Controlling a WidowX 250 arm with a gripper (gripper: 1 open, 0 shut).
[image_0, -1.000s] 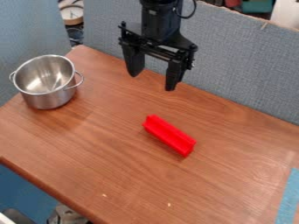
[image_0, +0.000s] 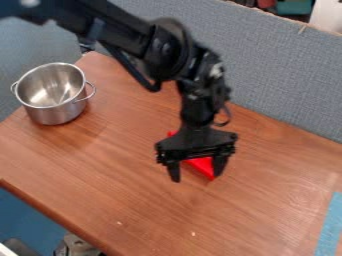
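Observation:
My gripper (image_0: 197, 171) is low over the middle of the wooden table, its fingers open and straddling a red bar (image_0: 206, 172). The body of the gripper hides most of the bar; only red parts show beneath it and between the fingers. I cannot tell whether the fingers touch it.
A steel pot (image_0: 52, 100) with two handles stands at the back left of the table (image_0: 134, 200). The front and right of the table are clear. Grey padded walls border the back, and a blue strip (image_0: 326, 225) lies at the right edge.
My gripper has come down from high at the back of the table to over the red bar, which it now largely hides. The pot has not moved.

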